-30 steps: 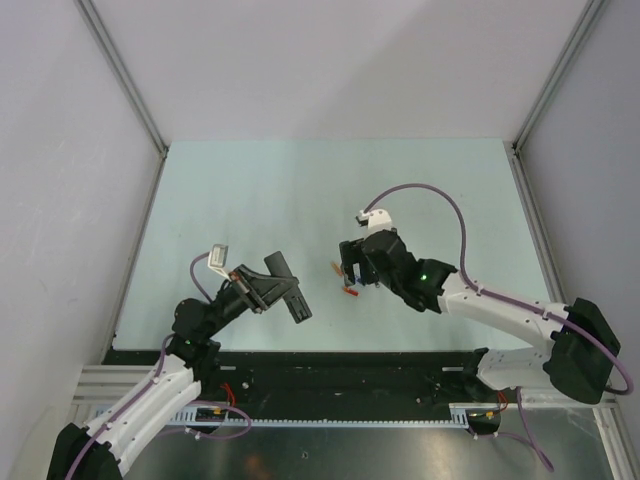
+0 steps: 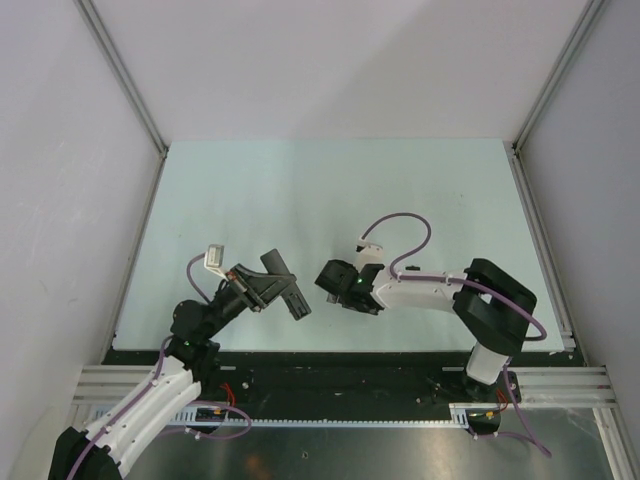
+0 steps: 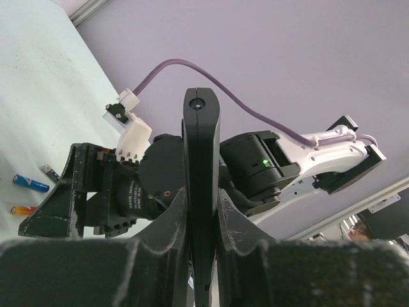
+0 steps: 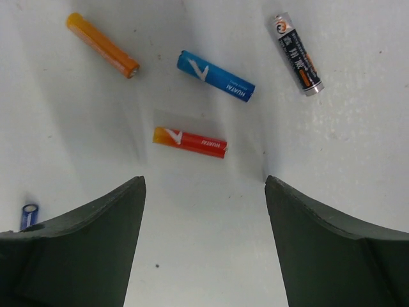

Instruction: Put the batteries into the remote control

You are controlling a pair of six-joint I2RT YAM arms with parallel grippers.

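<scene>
My left gripper [image 2: 262, 285] is shut on the black remote [image 3: 201, 141], held tilted above the mat on the left side. My right gripper hangs low over the batteries, its fingers apart with nothing between them. Just beyond the fingertips lies a red battery [image 4: 198, 142]. Further off are a blue battery [image 4: 216, 75], an orange battery [image 4: 102, 45] and a black-and-silver battery [image 4: 297, 54]. Another blue battery [image 4: 29, 216] sits at the lower left of the right wrist view. In the top view the right arm hides most batteries.
The pale mat [image 2: 260, 180] is clear at the back and left. Its front edge borders a dark gap and metal rail [image 2: 340, 420]. Walls stand on both sides.
My right gripper has moved down and over the batteries, hiding them in the top view, with the arm drawing leftward. The left arm holding the remote has not visibly moved.
</scene>
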